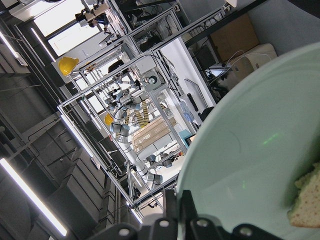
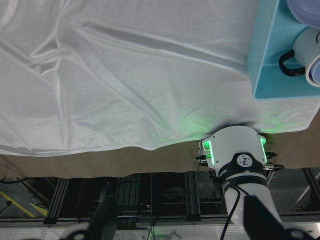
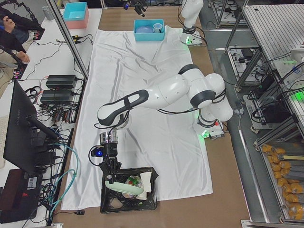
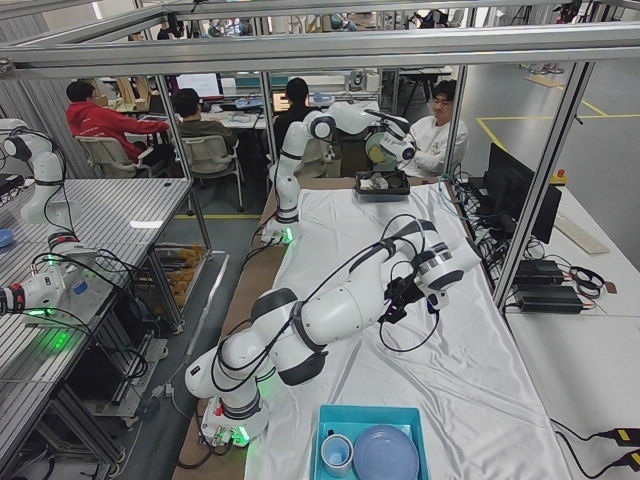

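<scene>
My left gripper [image 3: 111, 175] holds a pale green plate [image 1: 240, 140] by its rim, tipped over the black crate [image 3: 107, 204] in the camera left view. A piece of bread-like food [image 1: 305, 205] shows on the plate in the left wrist view. Wrappers and white paper [image 3: 146, 185] lie in the crate. My right gripper stands open over the white cloth [image 2: 125, 75], with nothing seen between its fingers.
A blue bin [image 4: 330, 415] with a plate [image 4: 385, 452] and a cup [image 4: 337, 452] sits at the cloth's other end. The middle of the cloth is clear. A monitor and cables line one side.
</scene>
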